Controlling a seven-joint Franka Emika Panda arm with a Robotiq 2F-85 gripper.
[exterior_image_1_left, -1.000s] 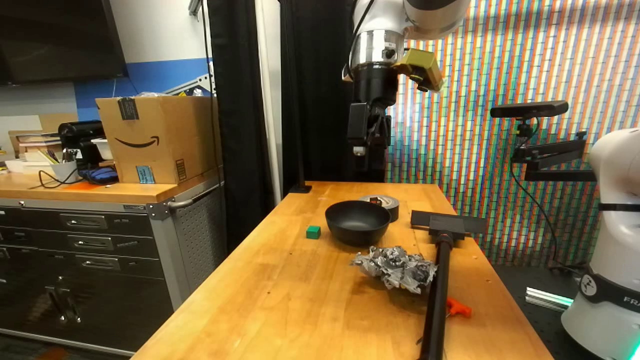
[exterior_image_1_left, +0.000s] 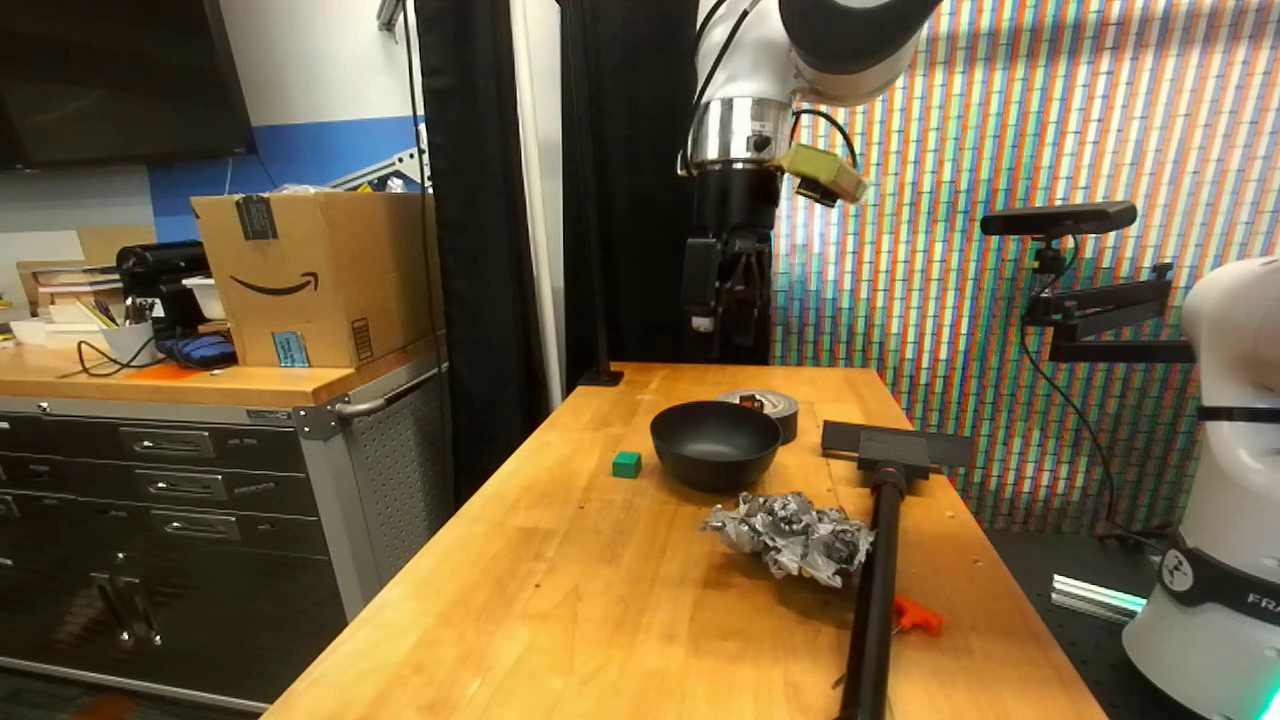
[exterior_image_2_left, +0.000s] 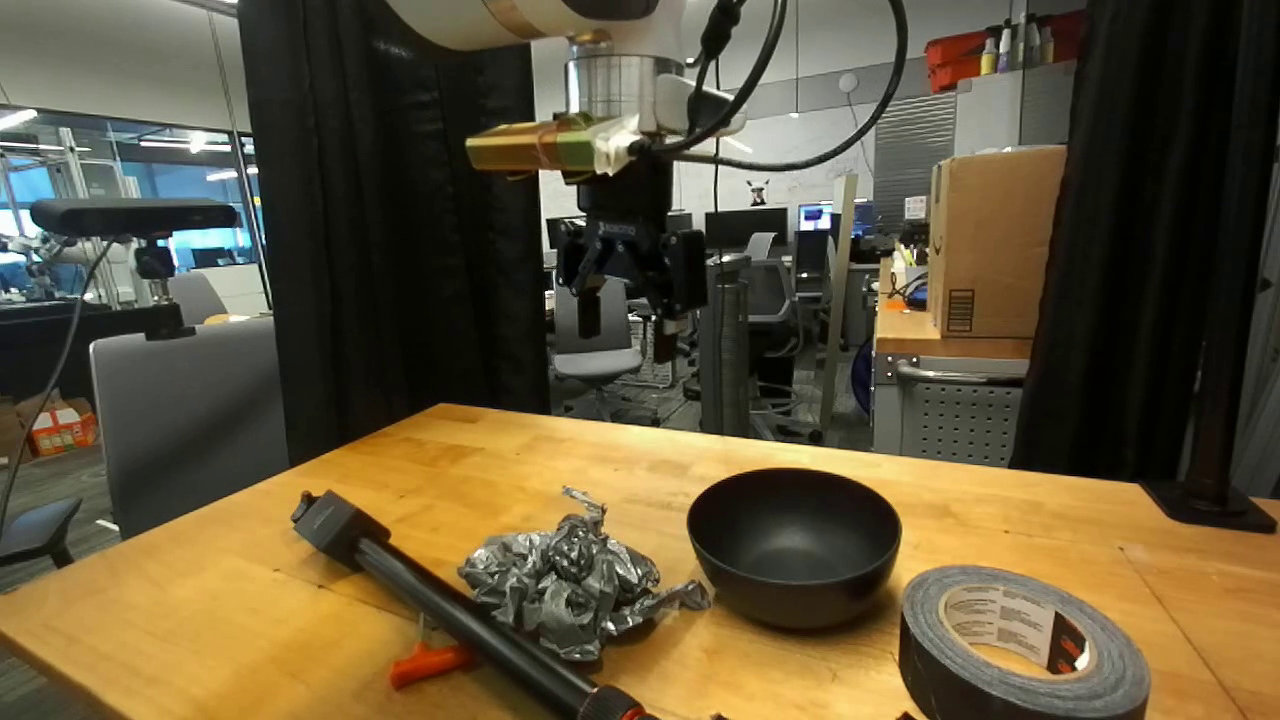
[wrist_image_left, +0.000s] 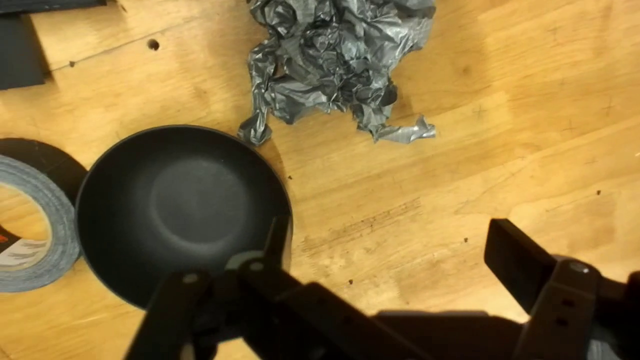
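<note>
My gripper (exterior_image_2_left: 627, 330) hangs open above the table, its two fingers well apart and nothing between them. In the wrist view, the left finger (wrist_image_left: 277, 240) overlaps the lower right rim of a black bowl (wrist_image_left: 198, 201), while the other finger stands over bare wood. The bowl's visible inside is empty; the gripper hides its lower part. A small green block (exterior_image_1_left: 626, 464) rests on the table just left of the bowl in exterior view 1. I cannot make out the block in the other two views. Crumpled silver tape or foil (exterior_image_2_left: 576, 576) lies near the bowl.
A roll of grey tape (exterior_image_2_left: 1020, 642) stands close beside the bowl. A black stand (exterior_image_1_left: 882, 564) lies along the table, with an orange-handled tool (exterior_image_1_left: 918, 617) by it. Exterior view 1 shows clear wood across the table's left and front.
In exterior view 1 the arm and gripper have come down and shifted slightly left. The bowl, block, crumpled heap and tape roll have not moved.
</note>
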